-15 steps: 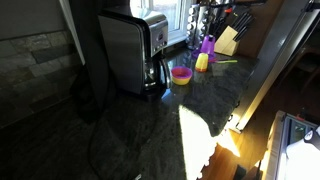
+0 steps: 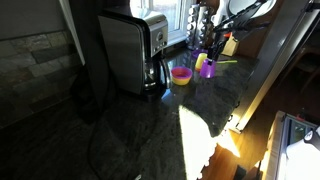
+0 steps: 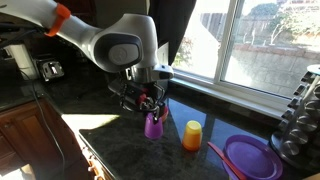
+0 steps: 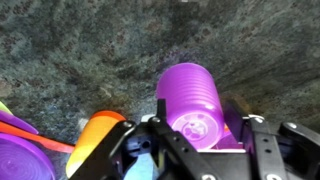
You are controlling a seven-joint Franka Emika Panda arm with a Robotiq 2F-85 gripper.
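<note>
My gripper is shut on a purple cup (image 4: 190, 88), one finger on each side of it. The cup's closed base faces the wrist camera, so it is upside down. In exterior view 2 the same purple cup (image 3: 153, 127) is below the gripper (image 3: 150, 110), at or just above the dark counter; which, I cannot tell. Beside it stands an orange-yellow cup (image 3: 192, 135), apart from the held one. From exterior view 1, the purple cup (image 2: 208, 69) appears in front of and right of the orange-yellow cup (image 2: 200, 61).
A purple plate (image 3: 262, 158) with a red utensil (image 3: 226, 160) lies near the window. A yellow-and-pink bowl (image 2: 181, 75) sits beside the coffee maker (image 2: 138, 50). A knife block (image 2: 231, 46) stands at the back. Much of the front counter (image 2: 170, 145) is clear.
My gripper and the purple cup have come down toward the counter. The orange-yellow cup and the bowl stay put.
</note>
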